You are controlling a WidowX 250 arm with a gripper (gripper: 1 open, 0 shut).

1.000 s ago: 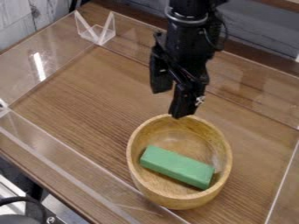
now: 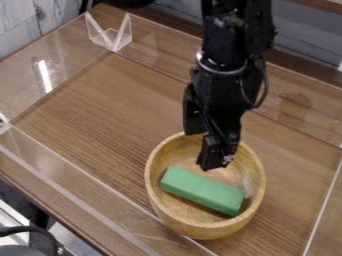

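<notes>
A round light wooden bowl (image 2: 174,210) sits in the lower middle of the table, holding a green block (image 2: 201,190) lying diagonally. The black gripper (image 2: 203,150) hangs pointing down over the bowl's back part, above and behind the block. It is open, with no object visible between its fingers.
A clear V-shaped plastic piece (image 2: 110,30) stands at the back left. The wooden table (image 2: 74,110) is clear on the left and right of the bowl. A grey edge runs along the back right.
The gripper and arm have moved forward and down toward the bowl. The bowl and green block look unmoved.
</notes>
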